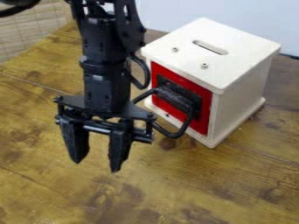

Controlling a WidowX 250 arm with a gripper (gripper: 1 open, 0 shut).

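Observation:
My black gripper [98,150] hangs over the wooden table at centre left, its two fingers apart with nothing between them. To its right stands a white wooden box [239,92] with a slot and two screws on top. Its front has a red panel [201,124] carrying a black square plate and a black loop handle [174,133], which sticks out toward the arm and is partly behind it.
The wooden table [152,192] is clear in front of the gripper and around the box. A woven mat [26,35] lies at the back left, and a pale surface is behind the box.

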